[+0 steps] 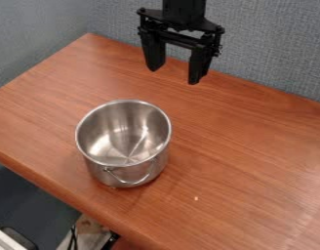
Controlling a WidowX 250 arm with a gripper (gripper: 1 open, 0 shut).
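Note:
My black gripper (178,61) hangs from the top of the camera view, above the back of the wooden table, its two fingers spread wide apart with nothing between them. A shiny steel pot (122,144) with a wire handle on its near side stands upright on the table, left of centre and well below the gripper in the view. The bottom of the pot's inside looks empty.
The wooden table (245,166) is clear apart from the pot. Grey padded walls (281,54) border it at the back. The table's edge runs along the lower left, with dark floor and some cables beyond it.

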